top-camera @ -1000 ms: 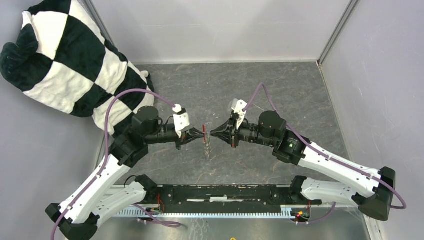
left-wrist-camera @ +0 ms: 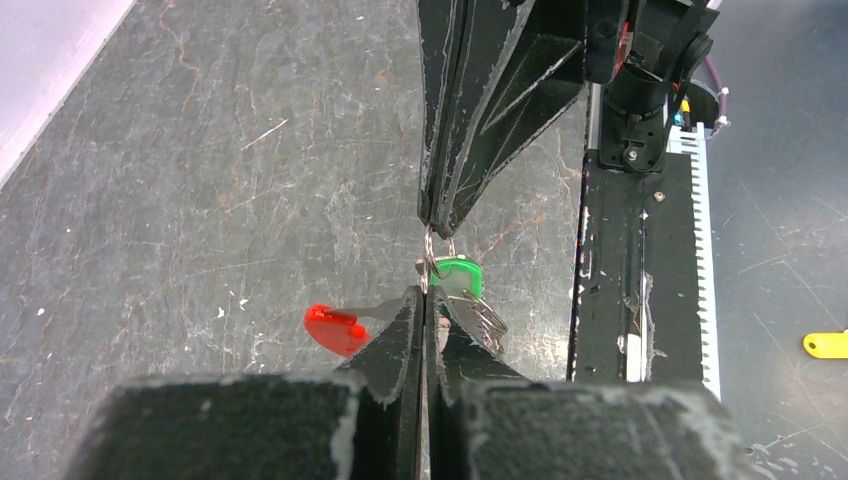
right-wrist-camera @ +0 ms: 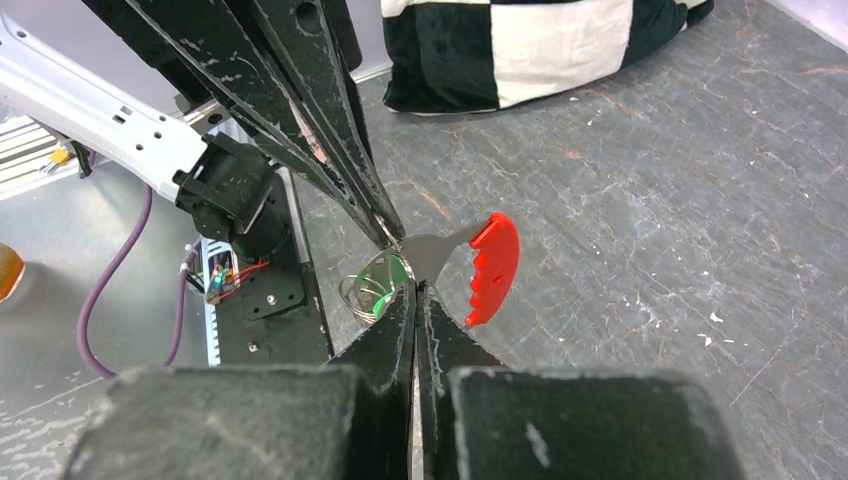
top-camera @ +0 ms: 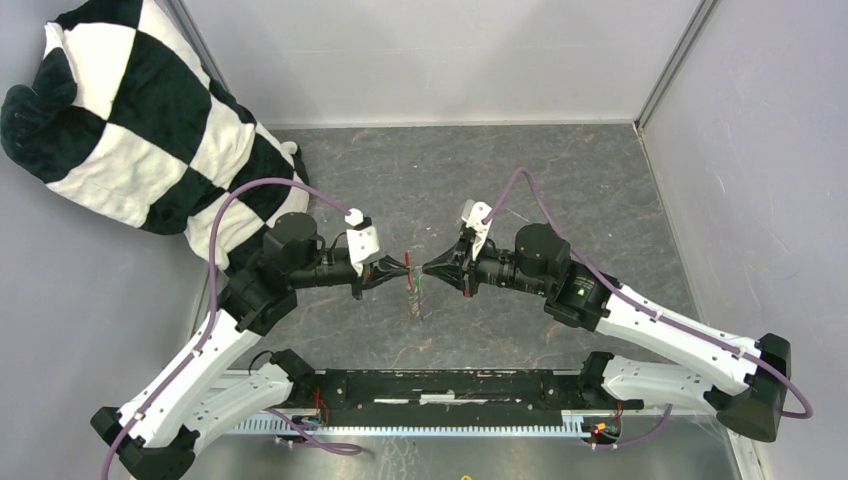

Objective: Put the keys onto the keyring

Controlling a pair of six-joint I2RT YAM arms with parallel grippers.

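A thin metal wire of the keyring spans the small gap between the two grippers. My left gripper is shut on it, the wire showing between its tips. From the other side, my right gripper is shut with its tips at the wire; whether they pinch it cannot be made out. Close below the tips hang a red-headed key and a green-headed key. Thin coiled wire hangs beside the green head. Fingers hide where the keys meet the ring.
Bare grey floor surrounds the grippers. A checkered black-and-white cushion lies at the far left. A dark rail runs along the front, and a yellow item lies beyond it.
The right gripper has sunk slightly, and the green key head shows more clearly between the grippers. The left arm looks still.
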